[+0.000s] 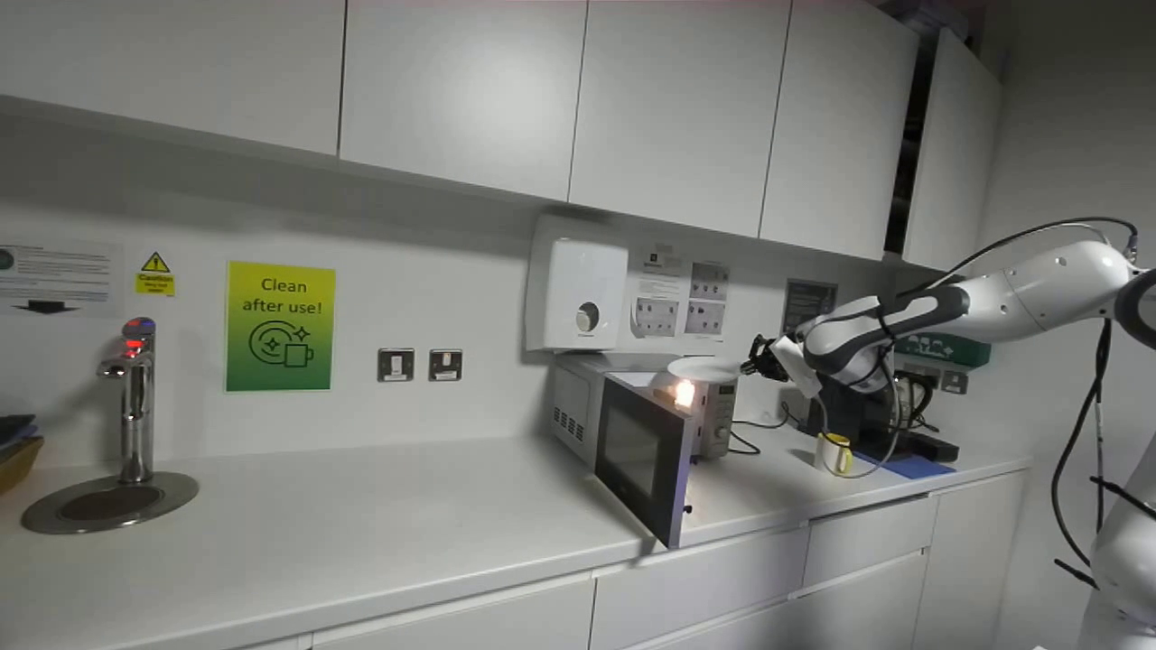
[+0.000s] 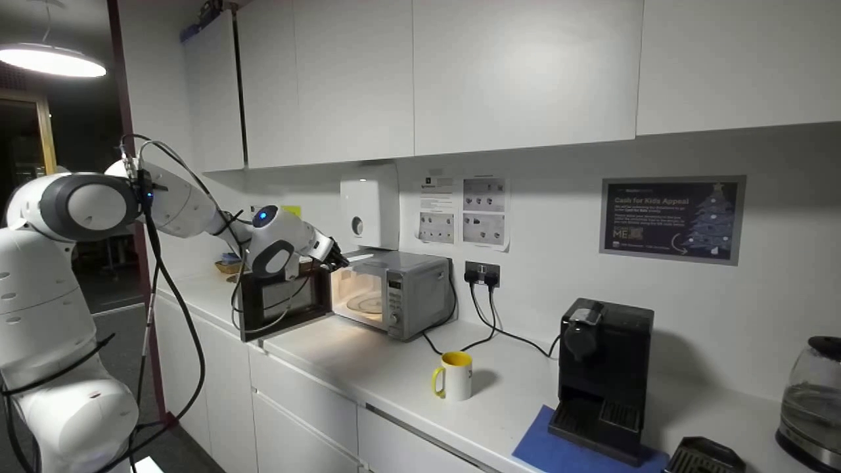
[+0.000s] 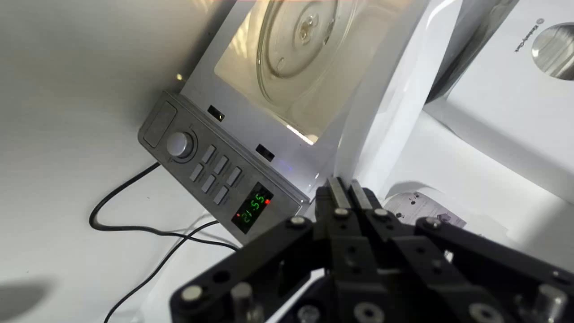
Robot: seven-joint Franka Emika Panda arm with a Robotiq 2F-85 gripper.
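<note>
A white plate [image 1: 702,370] is held in the air by its rim, with my gripper [image 1: 750,368] shut on it. Seen nearly edge-on in exterior view 2, the plate [image 2: 361,257] is at about the height of the microwave's top, by its open front. The wrist view shows the plate [image 3: 395,102] stretching away from the closed fingertips. The grey microwave [image 2: 426,292] is lit inside, its door [image 1: 647,460] swung wide. Its glass turntable [image 3: 301,43] shows no dish on it.
A white mug with a yellow inside [image 2: 457,377] stands on the counter right of the microwave. Beyond it is a black coffee machine [image 2: 603,378] on a blue mat [image 2: 544,441]. Power cables [image 2: 504,335] lie behind. Left of the door the counter [image 1: 401,520] is clear.
</note>
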